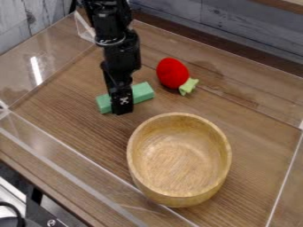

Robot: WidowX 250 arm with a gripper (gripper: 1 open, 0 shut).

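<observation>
The black gripper [120, 96] is lowered over a mint-green block [140, 91] lying on the wooden table, its fingers down around the block's middle. Both ends of the block show on either side; whether the fingers grip it cannot be told. Right of it is a tan round bowl [178, 158].
A red object [172, 71] and a small yellow-green piece [189, 87] lie behind, right of the arm. The table [249, 97] is clear on the right and at the left. Grey walls border the back.
</observation>
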